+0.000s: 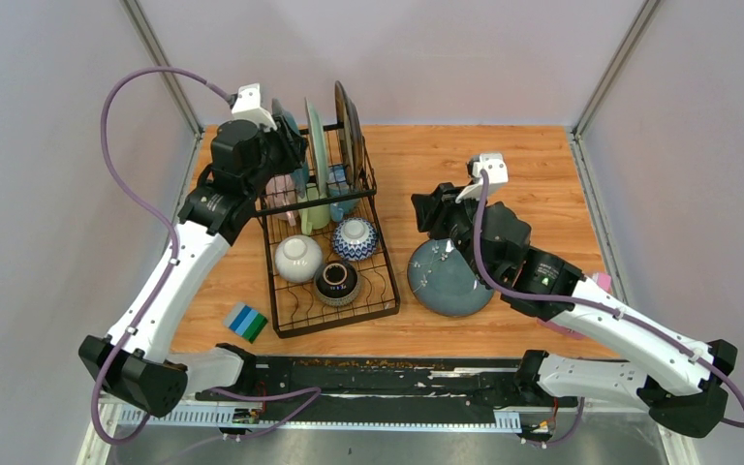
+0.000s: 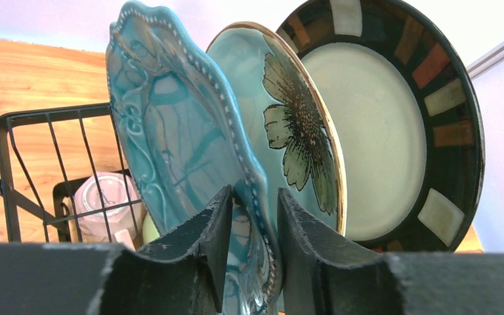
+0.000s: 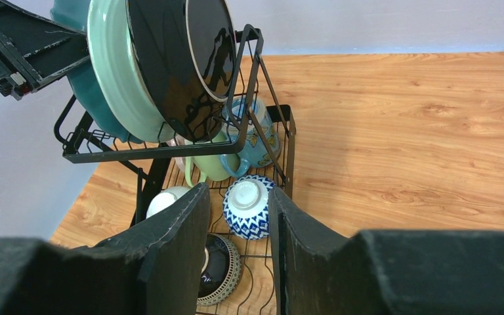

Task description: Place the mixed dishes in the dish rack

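Note:
My left gripper is at the upper tier of the dish rack, its fingers straddling the rim of a turquoise plate; whether they grip it I cannot tell. Beside it stand a floral plate and a dark-rimmed plate. Below are mugs and three bowls: white, blue-patterned and black. A blue-grey plate lies on the table at the right. My right gripper hangs over that side, facing the rack, its fingertips apart with nothing between them.
A striped block lies left of the rack's front. Something pink is partly hidden behind my right arm. The wood table is clear at the back right.

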